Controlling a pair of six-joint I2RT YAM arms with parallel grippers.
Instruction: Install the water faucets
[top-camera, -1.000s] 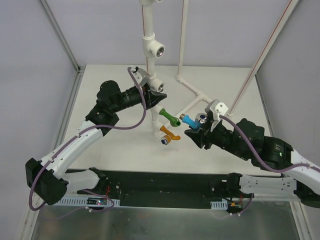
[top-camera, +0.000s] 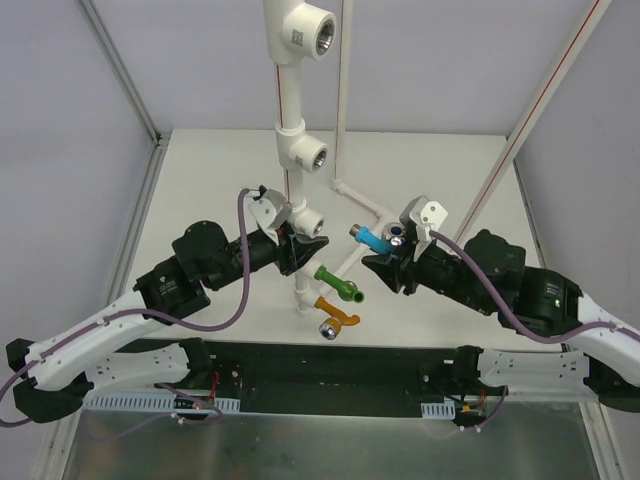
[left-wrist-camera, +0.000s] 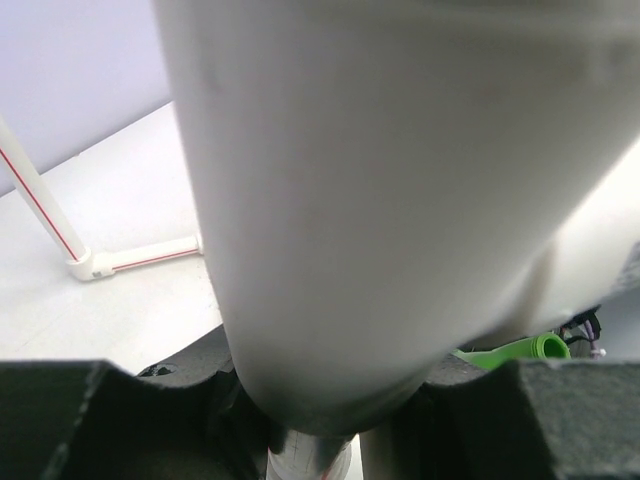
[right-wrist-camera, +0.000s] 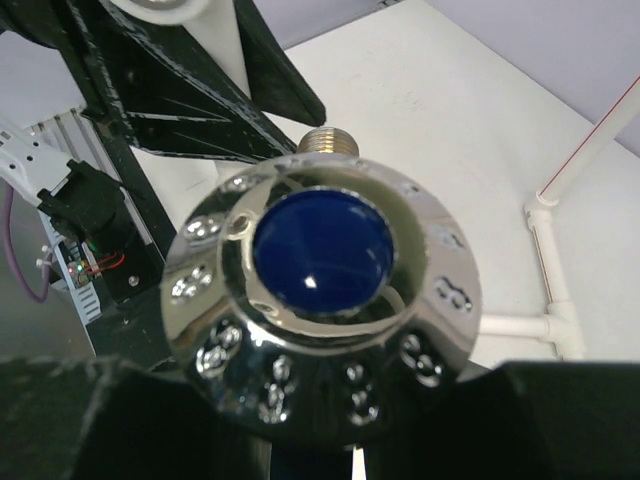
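A white pipe (top-camera: 290, 95) with several side sockets rises through the top view, and my left gripper (top-camera: 302, 246) is shut on it just below an empty socket (top-camera: 308, 222). Its white body (left-wrist-camera: 370, 230) fills the middle of the left wrist view. My right gripper (top-camera: 388, 268) is shut on a blue faucet (top-camera: 372, 240), whose brass threaded end points left towards that socket, with a gap between them. In the right wrist view the chrome knob (right-wrist-camera: 320, 265) hides most of this faucet. A green faucet (top-camera: 338, 283) and an orange faucet (top-camera: 336, 312) sit on the pipe's lower part.
A thin white pipe frame (top-camera: 365, 203) lies behind on the white board (top-camera: 215, 300). Higher on the pipe are more open sockets (top-camera: 308, 153). A slanted pipe (top-camera: 530, 115) runs along the right side. Black left fingers (right-wrist-camera: 190, 110) stand close to the faucet's thread.
The left arm has lowered the pipe in the top view, shifting it slightly left. My right gripper has shifted slightly left with the blue faucet.
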